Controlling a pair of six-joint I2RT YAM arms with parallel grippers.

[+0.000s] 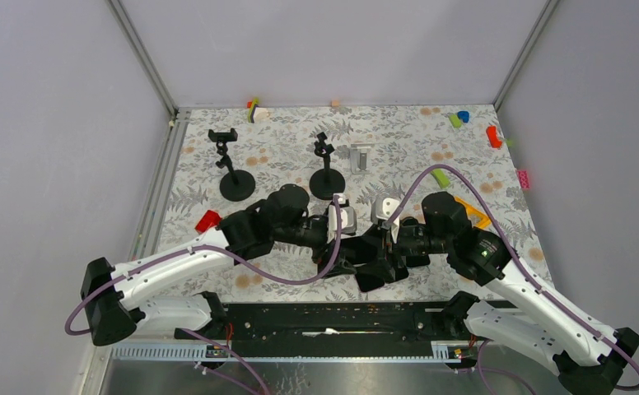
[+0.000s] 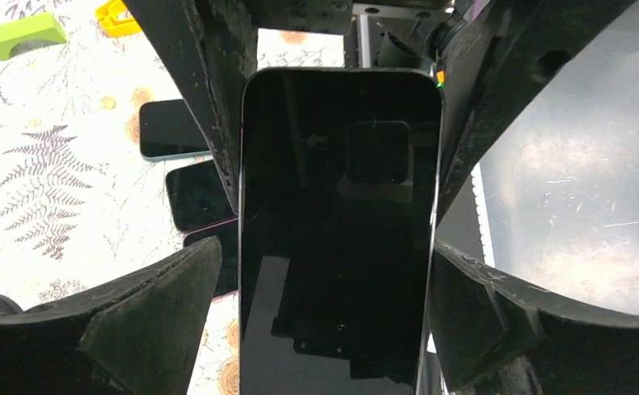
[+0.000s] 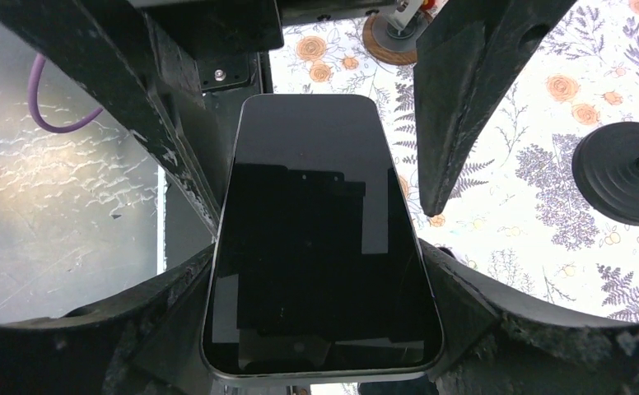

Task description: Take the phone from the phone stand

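Note:
A black phone (image 2: 337,164) is held up between my two grippers over the front of the table. On its side edges my right gripper is shut, its pads against both sides. My left gripper is open, with its fingers on either side of the phone's other end. In the right wrist view, a left-gripper finger (image 3: 456,107) stands clear of the phone. Two black phone stands, a left one (image 1: 237,185) and a middle one (image 1: 327,183), stand behind the arms with no phone on them.
Several phones lie flat below, one being a dark phone (image 2: 171,128). At the back stands a small white stand (image 1: 360,158). A red block (image 1: 207,220) lies left, a yellow object (image 1: 473,213) right. The table's back middle is mostly free.

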